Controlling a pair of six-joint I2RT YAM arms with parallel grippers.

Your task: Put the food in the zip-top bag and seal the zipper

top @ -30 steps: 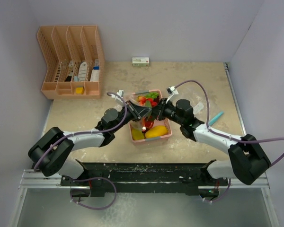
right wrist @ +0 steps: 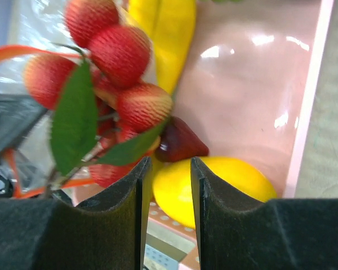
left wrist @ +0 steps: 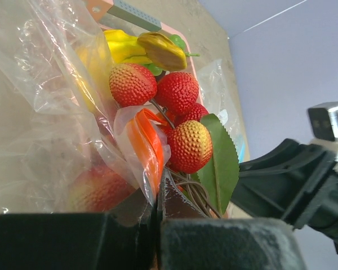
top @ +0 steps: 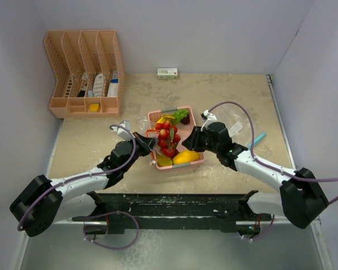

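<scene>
A clear zip bag with an orange zipper strip (left wrist: 145,142) is pinched at its edge by my left gripper, whose fingers are shut. Red lychees (left wrist: 189,145) on a stem with green leaves (left wrist: 219,163) hang right beside the bag's mouth; one red fruit shows through the plastic. Whether the stem is also caught by the left gripper cannot be made out. In the right wrist view my right gripper is part open above the pink basket, nothing between its fingers. The lychee bunch (right wrist: 121,73) lies to its left, apart from it.
The pink basket (top: 199,160) also holds a yellow mango (top: 186,157), a dark red piece (right wrist: 180,140), a banana (right wrist: 172,45) and green leaves (top: 181,114). A tan divided rack (top: 59,107) stands at the back left, a small box (top: 167,73) at the back.
My left gripper has drawn back to the left with the bag edge. The right one has parted from it, moved a little right and down, and the lychee bunch now stands free of it.
</scene>
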